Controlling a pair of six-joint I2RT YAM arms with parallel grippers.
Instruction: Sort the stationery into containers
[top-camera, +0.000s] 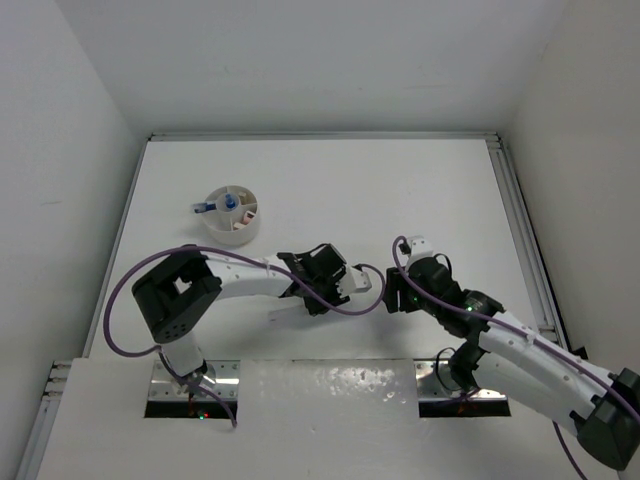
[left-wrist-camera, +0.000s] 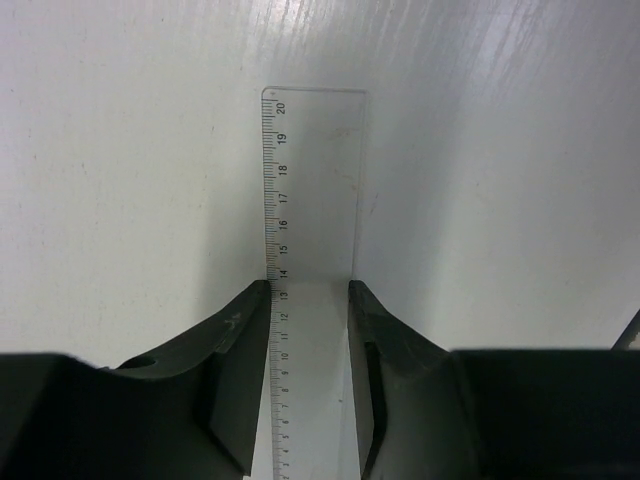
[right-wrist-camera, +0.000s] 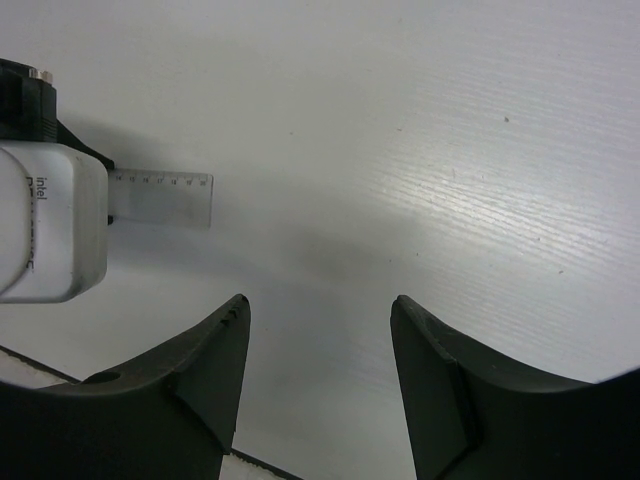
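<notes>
A clear ruler (left-wrist-camera: 320, 200) lies flat on the white table, its scale along the left edge in the left wrist view. My left gripper straddles it near the 13 mark. One fingertip is at each long edge, the fingers about the ruler's width apart; whether they press on it I cannot tell. From the right wrist view, the ruler's end (right-wrist-camera: 165, 198) sticks out past the left gripper. My right gripper is open and empty over bare table. A round white container (top-camera: 233, 238) with compartments stands at the back left, holding a blue item (top-camera: 205, 207) and small pale pieces.
The left arm (top-camera: 230, 275) reaches across the front left of the table, and the right arm (top-camera: 470, 310) comes in from the front right. Both grippers are near each other at the middle front. The back and right of the table (top-camera: 400, 190) are otherwise clear.
</notes>
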